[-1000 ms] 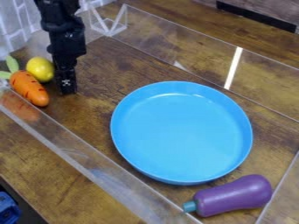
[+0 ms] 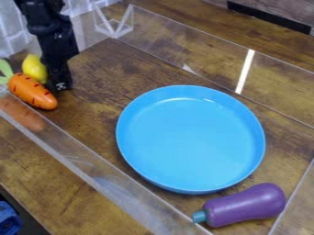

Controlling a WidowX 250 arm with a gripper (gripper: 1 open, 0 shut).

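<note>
My dark gripper (image 2: 54, 72) reaches down at the far left, low beside a yellow lemon-like object (image 2: 35, 68) and partly behind it; whether its fingers hold anything is hard to see, and they look shut. An orange toy carrot (image 2: 32, 91) with a green top lies just in front of the yellow object, near the clear left wall.
A large blue plate (image 2: 189, 138) fills the middle right. A purple toy eggplant (image 2: 245, 205) lies at the lower right. Clear walls border the wooden surface (image 2: 117, 78), which is bare between gripper and plate.
My gripper has moved to the left, and the yellow object has shifted slightly leftward with it, while the carrot has turned a little. The plate and eggplant are unchanged.
</note>
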